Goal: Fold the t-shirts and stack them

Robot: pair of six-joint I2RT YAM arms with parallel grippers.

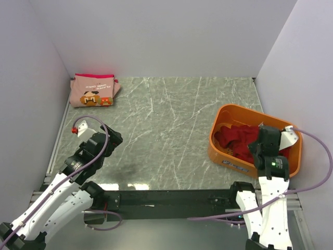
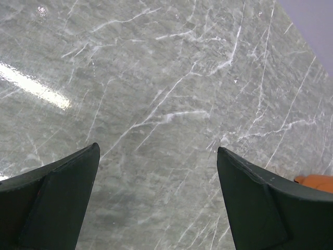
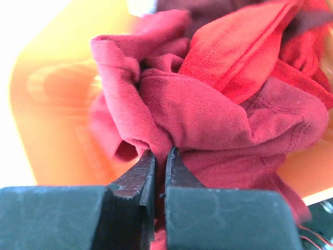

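A dark red shirt (image 3: pixel 203 112) lies crumpled in the orange bin (image 1: pixel 221 114) at the table's right side. My right gripper is down in the bin, shut on a bunched fold of that shirt. A brighter red cloth (image 3: pixel 242 49) lies against it farther in. At the back left of the table sits a stack of folded shirts (image 1: pixel 92 91), a pink printed one on top and a magenta edge showing behind it. Over the left part of the table my left gripper hangs open, only bare table showing between its fingers.
The grey marble-patterned table (image 1: pixel 161 125) is clear between the stack and the bin. Walls rise close on the left, back and right. The bin stands near the right wall (image 1: pixel 307 78).
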